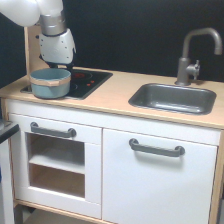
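A grey-blue pot [50, 84] sits at the left end of the countertop, over the front left part of the black hob [92, 84]. My white arm reaches down from the upper left behind it. The gripper [66, 68] is low at the pot's back right rim. Its dark fingers are small and partly hidden by the pot, so whether they are open or shut on the rim does not show.
A metal sink [174, 98] with a dark grey tap [200, 52] takes up the right of the wooden counter [118, 96]. Counter space between hob and sink is clear. Below are an open-fronted oven compartment [58, 178] and a white cupboard door [155, 185].
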